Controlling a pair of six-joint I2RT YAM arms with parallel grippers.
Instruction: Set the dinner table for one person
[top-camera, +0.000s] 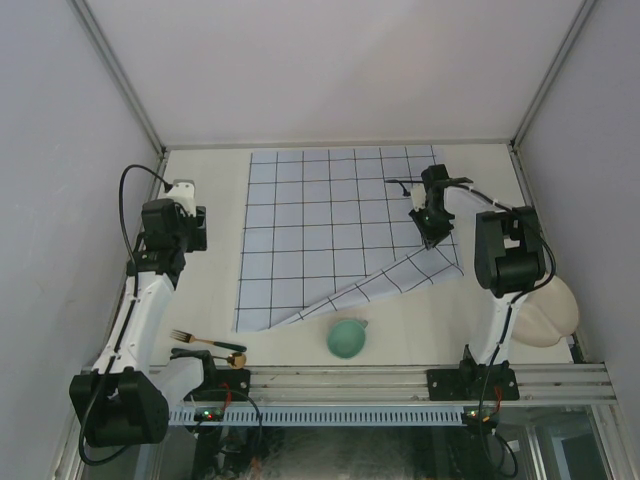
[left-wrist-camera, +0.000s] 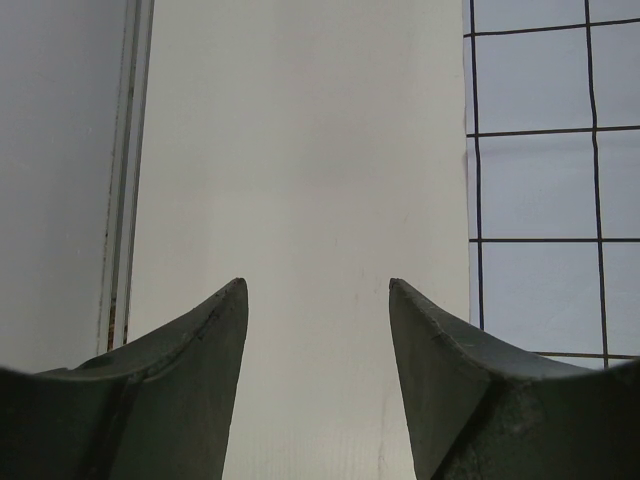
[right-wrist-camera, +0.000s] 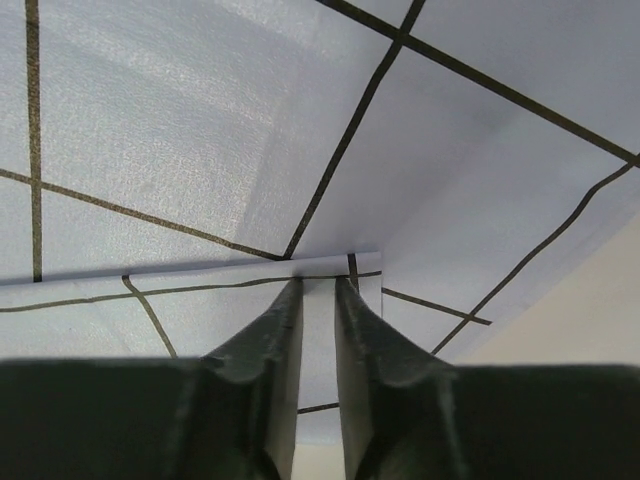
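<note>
A white tablecloth with black grid lines (top-camera: 315, 215) covers most of the table; its front edge is folded over into a slanting strip that widens to the right. At that strip's right end is my right gripper (top-camera: 428, 242). In the right wrist view, the right gripper has its fingertips a narrow gap apart at the edge of the folded flap (right-wrist-camera: 230, 315), near its corner; cloth shows through the gap, not visibly pinched. Over bare table left of the cloth, my left gripper stands open and empty.
A green cup (top-camera: 347, 339) stands at the front middle. A fork (top-camera: 205, 341) and a wooden-looking utensil (top-camera: 236, 359) lie at the front left, partly by the left arm. Beige dishware (top-camera: 540, 315) sits at the right edge, partly behind the right arm.
</note>
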